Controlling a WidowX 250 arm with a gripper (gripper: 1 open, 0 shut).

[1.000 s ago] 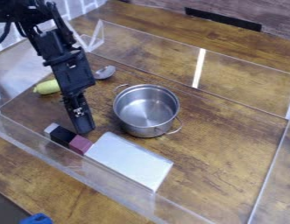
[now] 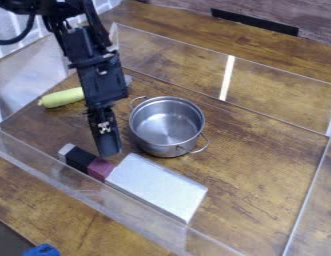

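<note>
My gripper (image 2: 106, 142) points down at the left of the tabletop, shut, with nothing visible between its fingers. Just below its tips lies a cleaver-like object with a dark and maroon handle (image 2: 88, 163) and a pale rectangular blade or board (image 2: 156, 187). A steel pot (image 2: 167, 122) with two side handles sits to the right of the gripper. A yellow-green vegetable-like object (image 2: 61, 96) lies behind the arm at left.
Clear plastic walls border the wooden work surface (image 2: 257, 160), whose right part is free. A blue object (image 2: 41, 250) is at the bottom left corner, outside the walls.
My gripper has moved rightward from further left. The pale piece and its handle have shifted slightly right and down toward the near side.
</note>
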